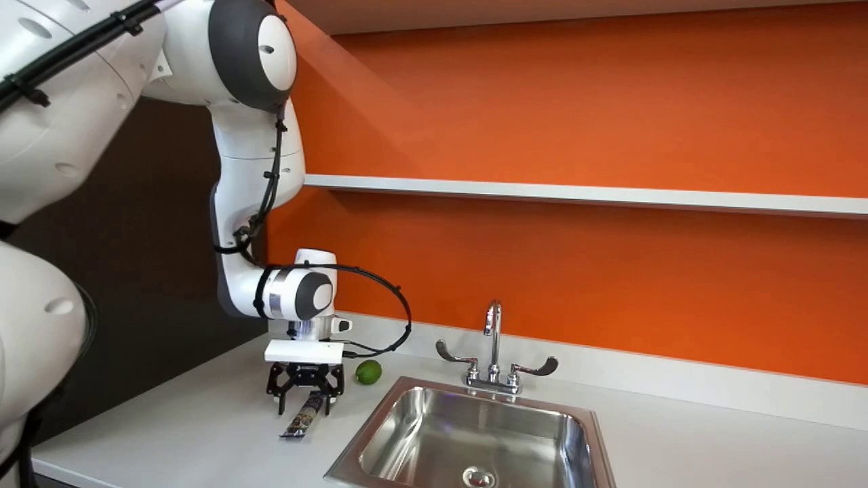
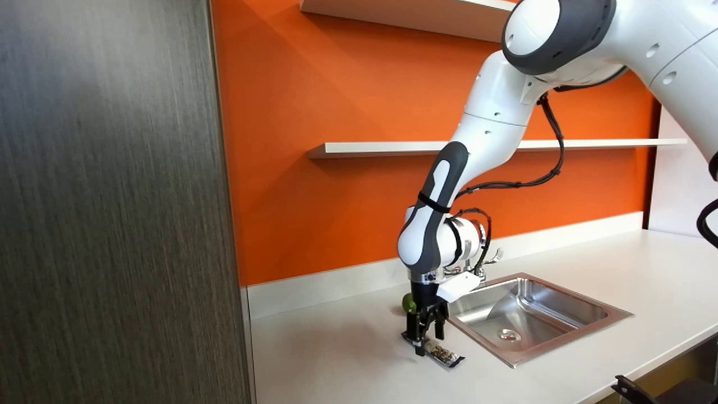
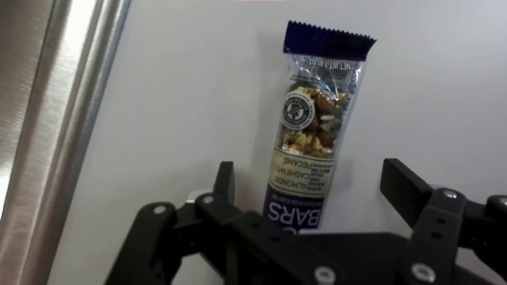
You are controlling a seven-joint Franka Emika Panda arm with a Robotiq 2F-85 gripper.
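Observation:
A nut bar (image 3: 311,121) in a clear and dark blue wrapper lies flat on the white counter, left of the sink in exterior view 1. My gripper is open low over the bar, one finger on each side of it with bare counter between. The near end of the bar is hidden under the gripper body in the wrist view. In exterior view 2 the bar (image 2: 441,353) sticks out past the gripper (image 2: 429,340) toward the front. A green lime (image 1: 368,373) rests on the counter behind and to the right of the gripper (image 1: 304,400).
A steel sink (image 1: 603,455) is set into the counter to the right, with a faucet (image 1: 494,341) behind it. The dark panel (image 2: 114,202) closes off the left side. Above, a white shelf (image 1: 569,192) runs along the orange wall. Counter left of the bar is clear.

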